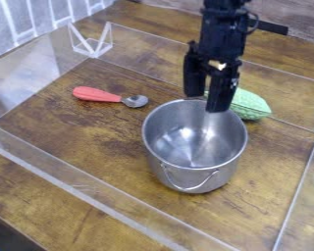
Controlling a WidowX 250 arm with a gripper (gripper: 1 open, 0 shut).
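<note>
My black gripper [212, 90] hangs open above the back rim of a steel pot [186, 157], its fingers pointing down with nothing seen held. The pot stands upright on the wooden surface, and its inside looks empty. A green ridged object [249, 106] lies behind the pot to the right, partly hidden by it and the gripper. A spoon with a red handle [97, 94] lies to the left of the pot.
Clear plastic walls border the wooden work area [68, 157]. A small white frame [91, 44] stands at the back left. The wood left of the pot is mostly bare.
</note>
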